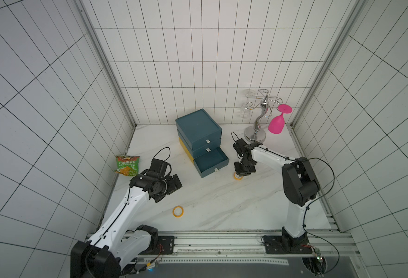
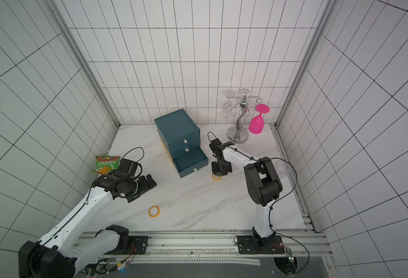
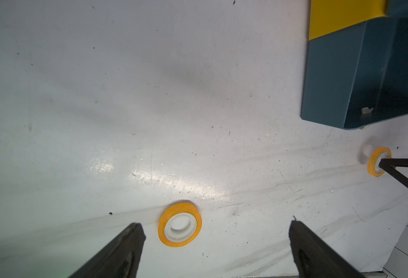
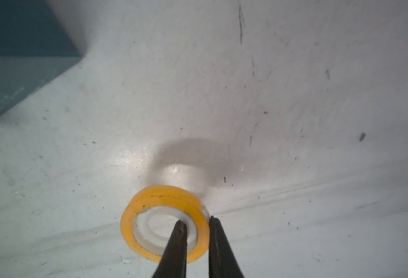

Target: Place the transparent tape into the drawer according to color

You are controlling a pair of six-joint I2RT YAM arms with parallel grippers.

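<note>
In the right wrist view, a yellow-orange tape roll (image 4: 160,193) has one finger of my right gripper inside its hole and the other outside its rim; the fingers are closed on that side wall. The roll is tilted, its shadow set apart on the table, so it hangs just above the surface. A second such roll (image 3: 194,212) lies flat on the table. Above it my left gripper is spread wide, empty. The dark teal drawer cabinet (image 1: 198,124) has its bottom drawer (image 1: 209,162) pulled out and bare inside, just left of my right gripper.
A metal glass rack (image 1: 254,134) with a pink goblet (image 1: 276,124) stands at the back right. On the far left lies a green snack bag (image 1: 128,165). Free table stretches in front of the drawer.
</note>
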